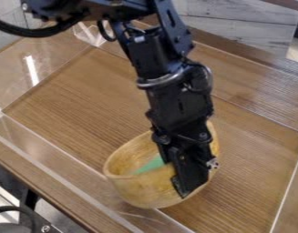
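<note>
A yellowish wooden bowl (137,187) rests near the front of the table, tilted slightly. Inside it lies a green item (151,165), mostly hidden by the arm. My black gripper (183,175) reaches down into the right side of the bowl; its fingertips and whatever is between them are hard to make out, as the gripper body covers them.
The wooden tabletop (72,100) is clear to the left and right of the bowl. Clear strips run along its left and right sides. A pale wood-grain wall (249,27) stands behind. Dark cables hang at the upper left and lower left.
</note>
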